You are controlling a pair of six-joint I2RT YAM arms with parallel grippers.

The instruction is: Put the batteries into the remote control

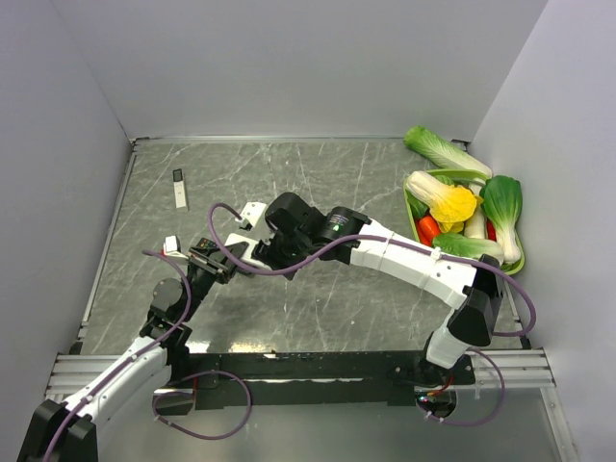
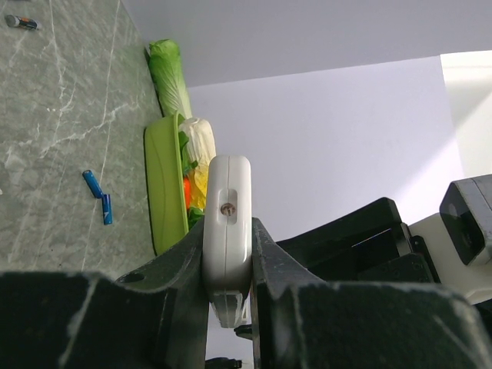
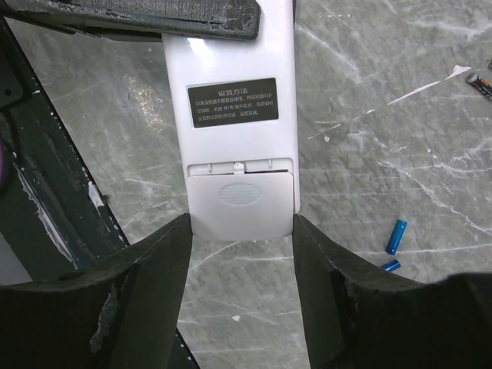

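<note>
Held up off the table is the white remote control (image 2: 228, 223), with my left gripper shut on it. Its back, with a black label (image 3: 234, 103), faces the right wrist camera. The battery cover (image 3: 240, 206) sits at its lower end, a narrow gap along the cover's upper edge. My right gripper has one fingertip at each side edge of the cover; whether they press on it is unclear. Two blue batteries (image 3: 397, 237) lie on the table, with a dark-and-copper battery (image 3: 480, 84) farther off. The top view hides most of the remote behind the arms.
A second white remote (image 1: 180, 191) lies at the back left. At the right stands a green basket (image 2: 163, 184) full of vegetables, a cabbage (image 1: 445, 149) behind it. Purple cables run along both arms. Bare marble table (image 1: 318, 168) shows at the back.
</note>
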